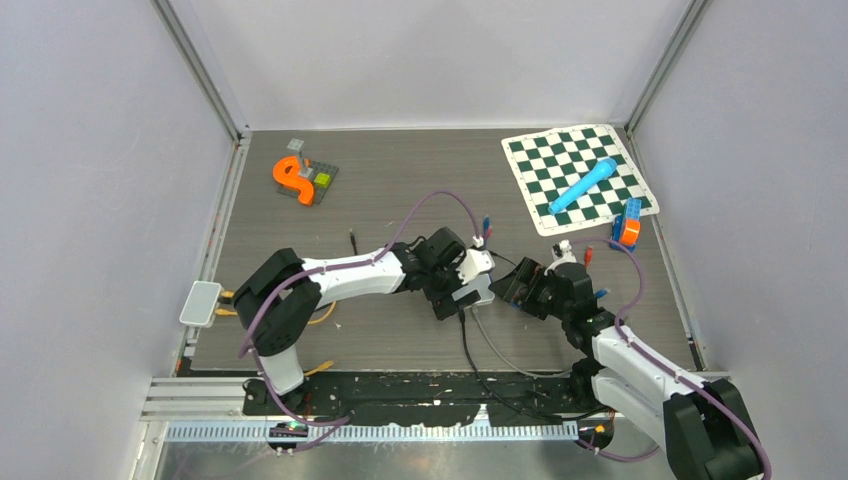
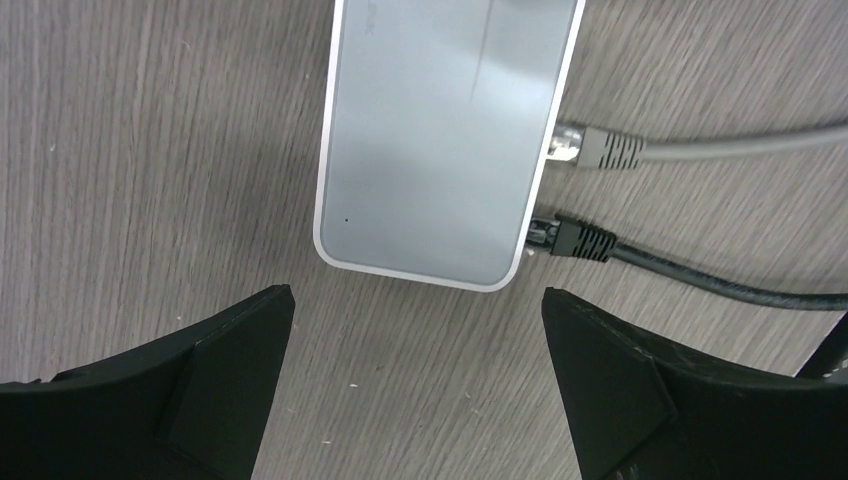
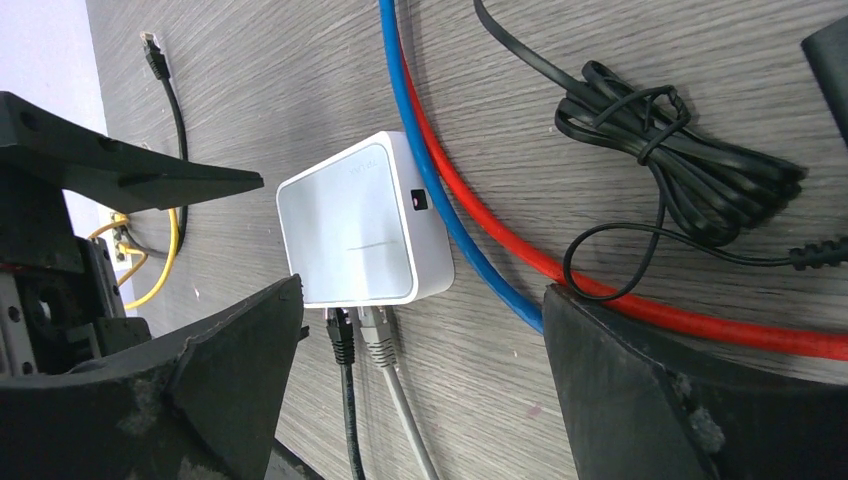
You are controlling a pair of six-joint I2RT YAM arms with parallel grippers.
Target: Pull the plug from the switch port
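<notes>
The white switch box (image 3: 346,226) lies flat on the table, most of it covered by my left arm in the top view. A black plug (image 2: 570,238) and a grey plug (image 2: 596,147) sit side by side in one edge of it, their cables running away. My left gripper stands open above the box's end, empty, with both plugs to one side of its fingers. Open too is my right gripper, to the right of the box; nothing is held between its fingers, and blue and red cables pass below.
A blue cable (image 3: 465,240) and a red cable (image 3: 700,320) run close beside the box. A bundled black cord (image 3: 680,150) lies near them. Further off are a checkerboard (image 1: 535,165) with a blue stick (image 1: 585,186), and an orange toy (image 1: 291,179). The back middle of the table is clear.
</notes>
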